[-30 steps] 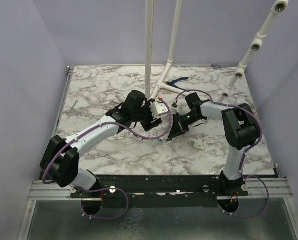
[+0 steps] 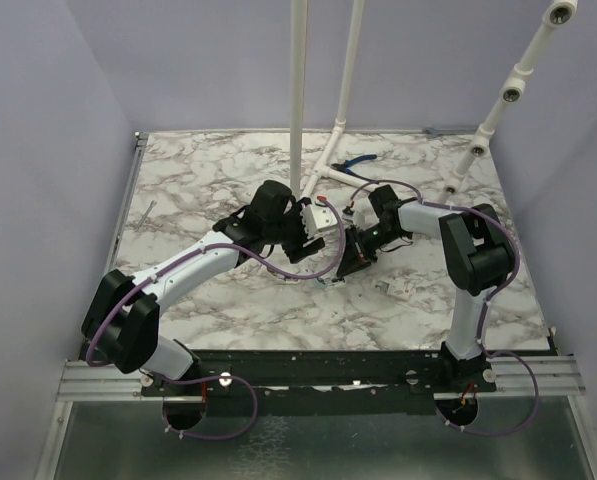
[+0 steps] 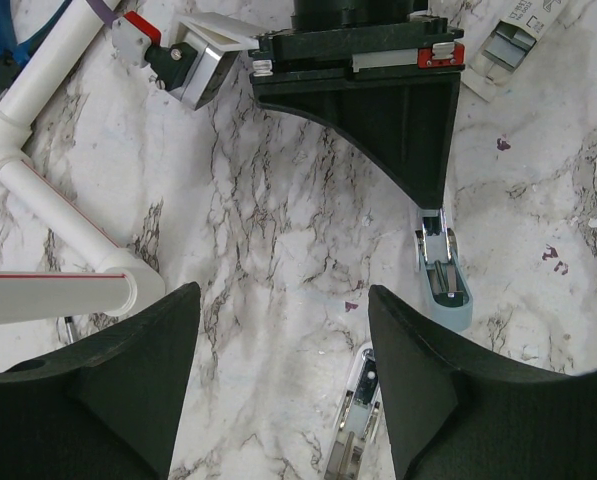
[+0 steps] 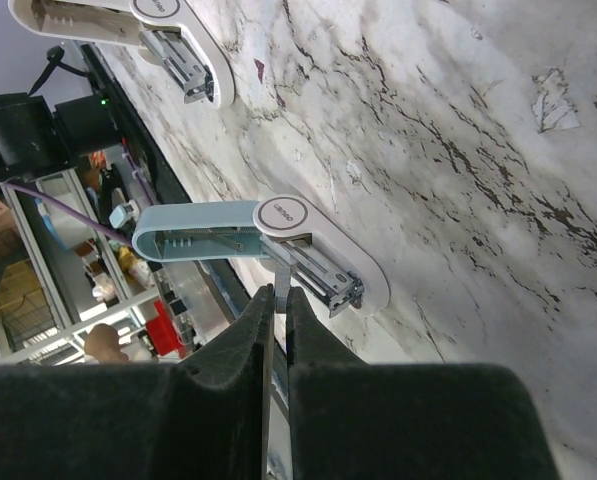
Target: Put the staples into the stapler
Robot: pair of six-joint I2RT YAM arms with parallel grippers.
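In the right wrist view a small pale blue and white stapler (image 4: pixel 323 235) lies opened out on the marble table, its metal magazine (image 4: pixel 328 275) exposed. A short grey staple strip (image 4: pixel 282 285) shows at the tips of my right gripper, whose fingers are close together with a narrow gap. The strip's upper end meets the magazine's near end; whether it sits inside cannot be made out. From the left wrist view, the right gripper's tips are over the blue stapler (image 3: pixel 446 285). My left gripper is wide open and empty, off to the stapler's left.
A second opened stapler (image 3: pixel 354 415) lies nearby, below the left gripper's view. A staple box (image 3: pixel 513 45) rests beyond the right gripper. Blue-handled pliers (image 2: pixel 354 162) and white pipes (image 2: pixel 326 155) stand at the back. Bare table (image 2: pixel 248 315) lies in front.
Both arms look almost still in the top view. The right arm has shifted very slightly; no object has visibly moved.
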